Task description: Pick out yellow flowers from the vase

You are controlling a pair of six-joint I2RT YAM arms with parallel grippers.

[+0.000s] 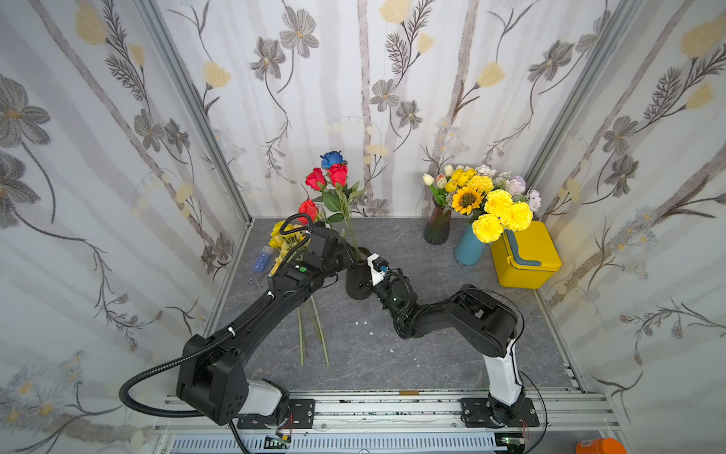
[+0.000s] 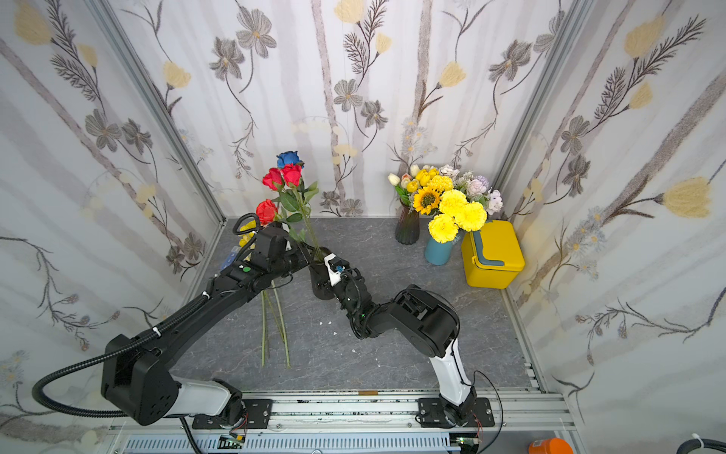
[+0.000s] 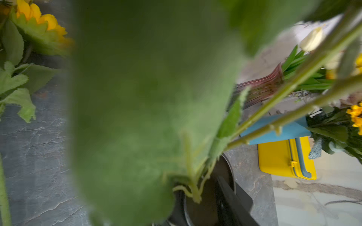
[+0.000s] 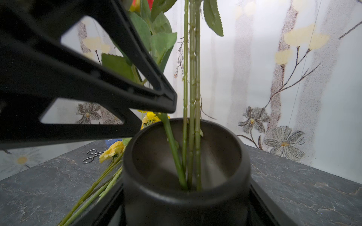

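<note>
The dark vase point(image 1: 358, 283) stands upright near the middle of the table, its body clamped by my right gripper. Out of it rise red roses point(image 1: 337, 174) and a blue rose point(image 1: 331, 159); their green stems point(image 4: 192, 94) lean inside the rim. My left gripper point(image 1: 351, 257) is at the vase mouth, beside the stems. A big blurred leaf point(image 3: 147, 105) covers much of the left wrist view, leaving one dark finger point(image 3: 232, 203) visible, so its opening cannot be judged. Yellow flowers point(image 1: 278, 237) lie on the table left of the vase, partly behind my left arm.
At the back right stand a vase with tulips point(image 1: 437, 225) and a blue vase point(image 1: 469, 247) of yellow and pale blooms, next to a yellow box point(image 1: 529, 261). Scissors point(image 4: 90, 155) lie on the left. The front middle of the table is bare.
</note>
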